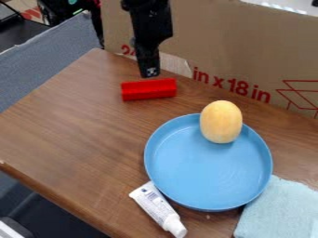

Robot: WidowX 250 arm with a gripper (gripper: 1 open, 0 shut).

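Observation:
My black gripper [149,67] hangs in the air just above and behind a red rectangular block lying on the wooden table; it appears shut, with nothing visible between its fingers. To the right, a yellow egg-shaped object [221,121] rests on the back part of a blue plate [205,177].
A white tube [159,209] lies left of the plate's front, and a pale blue cloth [276,212] at the front right. A cardboard box [236,46] stands along the back. The table's left half [69,125] is clear.

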